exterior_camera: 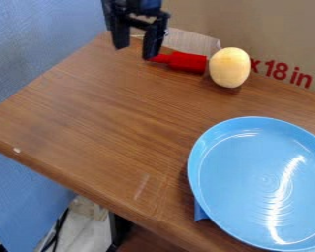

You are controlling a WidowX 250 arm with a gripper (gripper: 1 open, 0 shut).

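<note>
My black gripper (pixel 137 39) is at the top centre-left, near the table's back, with its fingers spread apart and nothing visible between them. Just right of it lies a red object (pixel 184 61), partly hidden, and next to that stands a pale yellow oval object (pixel 230 67). A large light blue plate (pixel 259 182) fills the lower right, with a small blue item (pixel 200 212) showing under its left edge.
A cardboard panel (pixel 285 39) with red print stands behind the objects, beside a pale clear item (pixel 193 41). The wooden table (pixel 94 128) is bare at centre and left; its left edge borders blue fabric.
</note>
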